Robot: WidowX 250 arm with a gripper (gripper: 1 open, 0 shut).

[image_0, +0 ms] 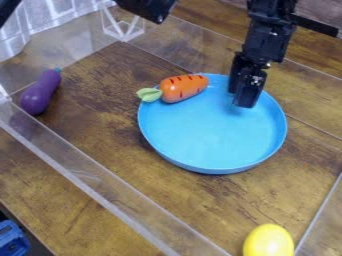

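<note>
My black gripper [249, 82] is over the back right part of a blue plate [211, 135], its fingers pointing down and open. An orange toy carrot [185, 87] with pale green leaves lies on the plate's back left edge, to the left of the gripper and apart from it.
A purple eggplant [42, 91] lies at the left on the wooden surface [134, 205]. A yellow egg-shaped object [269, 242] is at the bottom right, and a blue object [8, 239] at the bottom left corner. Clear plastic edges run along the left and right.
</note>
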